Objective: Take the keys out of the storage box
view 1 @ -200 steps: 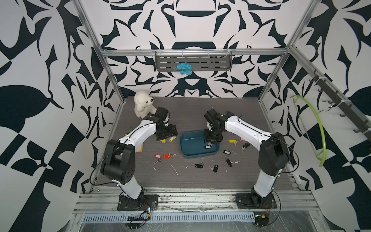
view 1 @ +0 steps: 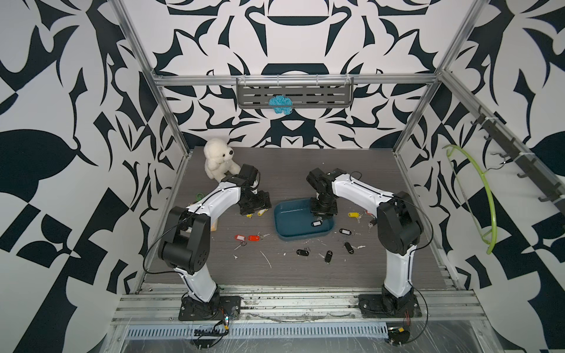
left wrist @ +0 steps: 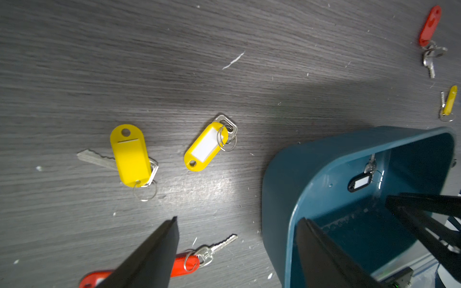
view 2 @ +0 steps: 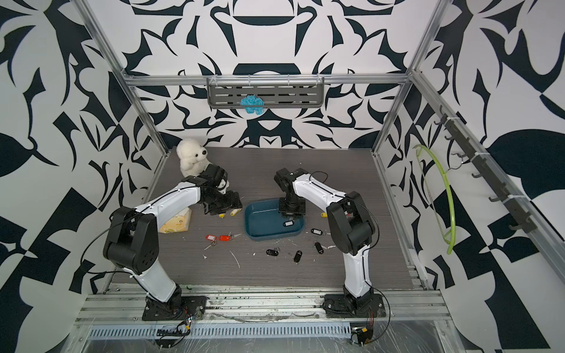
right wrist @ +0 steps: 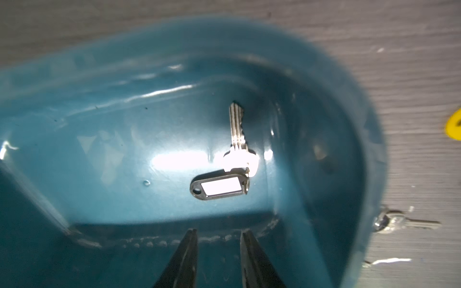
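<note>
The teal storage box (view 1: 294,225) stands mid-table. One key with a black tag (right wrist: 218,186) lies flat on its floor; the key's blade (right wrist: 236,124) points away from the fingers in the right wrist view. Over the box's right side hangs my right gripper, its fingers part open with nothing between them. My left gripper is left of the box, open and empty, above the table. In the left wrist view, two yellow-tagged keys (left wrist: 205,146) lie beyond its fingers, and a red tag (left wrist: 185,265) lies partly behind one finger.
Black-tagged keys (view 1: 328,256) lie in front and right of the box, with a yellow tag (view 1: 354,214) to its right. A white plush bear (view 1: 219,158) sits at the back left. The table behind the box is clear.
My right arm's elbow has come inward to the left, while its gripper has shifted only slightly left. My left arm has shifted a little to the right. The keys have not moved.
</note>
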